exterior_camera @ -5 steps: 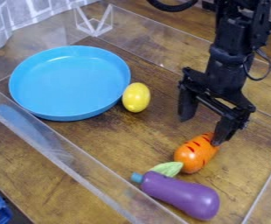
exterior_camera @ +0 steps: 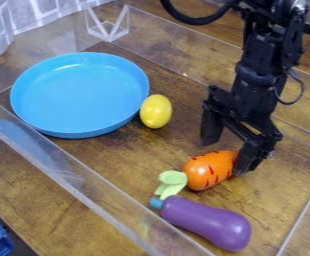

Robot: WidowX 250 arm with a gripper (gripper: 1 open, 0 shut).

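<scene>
My black gripper (exterior_camera: 234, 140) is low on the wooden table at the right, its fingers spread open on either side of the back end of an orange toy carrot (exterior_camera: 207, 172). The carrot has dark stripes and a pale green top pointing toward the lower left. Whether the fingers touch it is unclear. A purple toy eggplant (exterior_camera: 210, 222) lies just in front of the carrot. A yellow lemon-like toy (exterior_camera: 155, 111) lies to the left of the gripper.
A blue plate (exterior_camera: 78, 92) sits at the upper left. Clear plastic walls edge the workspace at the left and front. Bare table shows at the lower left and behind the plate.
The gripper has shifted slightly over the last second. The carrot has moved and turned, standing more upright in the frame about a second ago than it lies now.
</scene>
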